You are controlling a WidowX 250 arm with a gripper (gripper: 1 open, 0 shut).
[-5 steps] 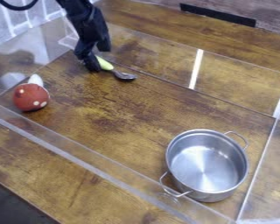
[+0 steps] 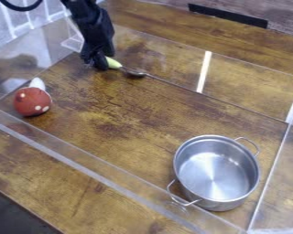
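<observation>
My black gripper (image 2: pixel 98 60) is at the back left of the wooden surface, shut on the pale green handle of a spoon (image 2: pixel 113 63). The spoon's metal bowl (image 2: pixel 135 72) points to the right, low over or on the wood; I cannot tell if it is lifted. A red mushroom toy with white spots (image 2: pixel 33 102) lies at the left. A steel pot (image 2: pixel 216 173) with two side handles stands empty at the front right.
Clear plastic walls (image 2: pixel 124 190) border the work area on its sides. The middle of the wooden surface (image 2: pixel 131 123) is clear. A white strip (image 2: pixel 204 72) lies near the back right.
Since a second ago the gripper has shifted slightly and closed round the spoon's handle, and the spoon's bowl has moved a little up in the view. The pot and toy are unchanged.
</observation>
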